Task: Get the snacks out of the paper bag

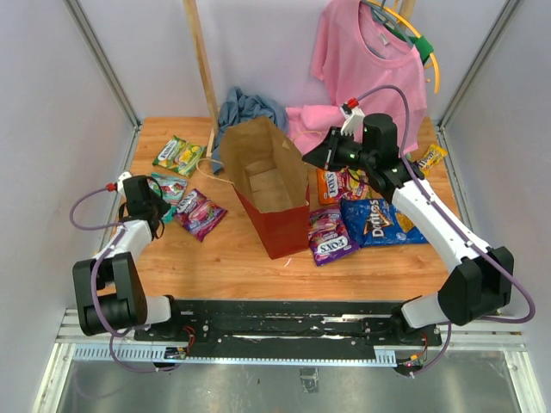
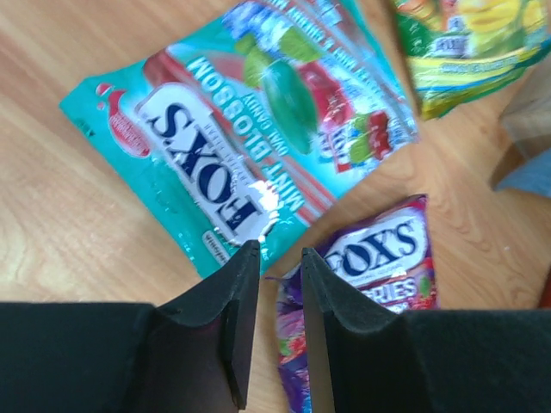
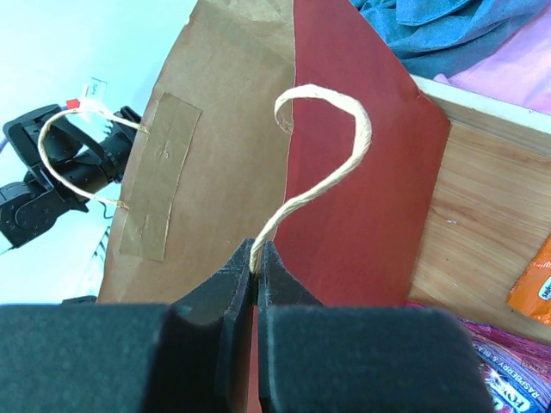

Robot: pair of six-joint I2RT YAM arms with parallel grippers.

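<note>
The paper bag (image 1: pixel 280 232) stands open in the middle, empty as far as the top view shows. Its cord handle (image 3: pixel 331 181) is between the tips of my right gripper, which is shut on it. My left gripper is part open, nothing visible between its fingers, over the left snacks: a mint Fox's packet (image 2: pixel 232 155) and a purple one (image 2: pixel 379 267). A green-yellow packet (image 1: pixel 178 157) lies behind them. Right of the bag lie a purple packet (image 1: pixel 331 241), an orange-red one (image 1: pixel 331 185), blue Doritos (image 1: pixel 379 224) and a yellow packet (image 1: pixel 430 158).
Blue cloth (image 1: pixel 250 112) and pink garments (image 1: pixel 362 52) are at the back beside a wooden post (image 1: pixel 201 60). The table (image 1: pixel 181 275) is clear at the front left and in front of the bag.
</note>
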